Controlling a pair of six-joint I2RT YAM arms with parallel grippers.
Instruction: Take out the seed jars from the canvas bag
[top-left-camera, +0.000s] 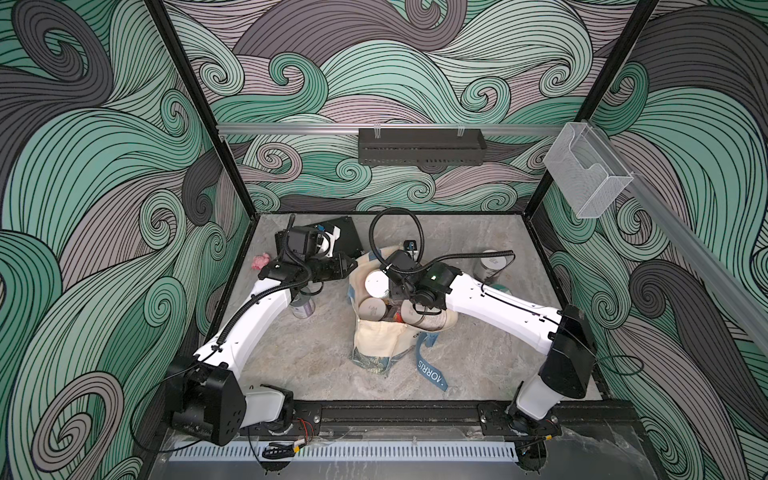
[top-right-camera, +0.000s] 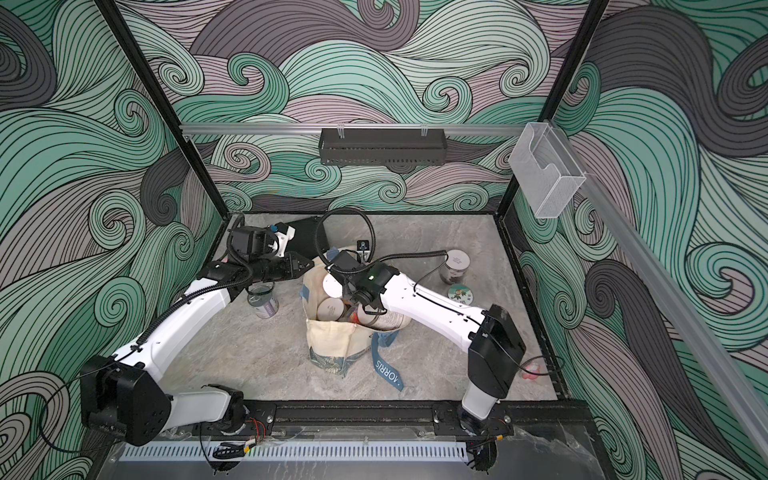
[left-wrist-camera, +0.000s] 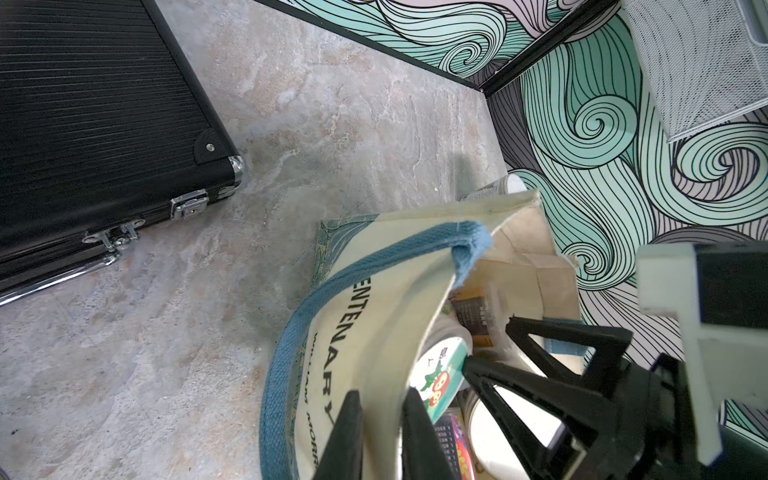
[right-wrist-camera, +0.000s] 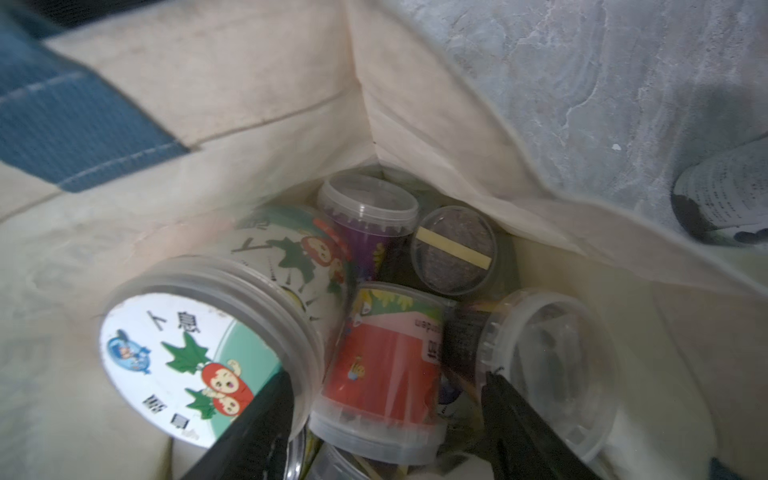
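Note:
The canvas bag (top-left-camera: 376, 344) stands mid-table, full of seed jars, among them a red-labelled jar (right-wrist-camera: 380, 360) and a white-lidded one (right-wrist-camera: 188, 364). My left gripper is at the bag's left rim, whose cream cloth lies at its fingertips; how far it is closed is unclear. My right gripper is down in the bag over the jars, its fingers at the bottom of the right wrist view beside the white-lidded and red jars; what lies between them is hard to tell.
A black case (left-wrist-camera: 96, 136) lies at the back left. Loose jars stand left of the bag (top-right-camera: 262, 304) and at the right (top-right-camera: 454, 268). A mesh basket (top-left-camera: 584, 172) hangs at the upper right.

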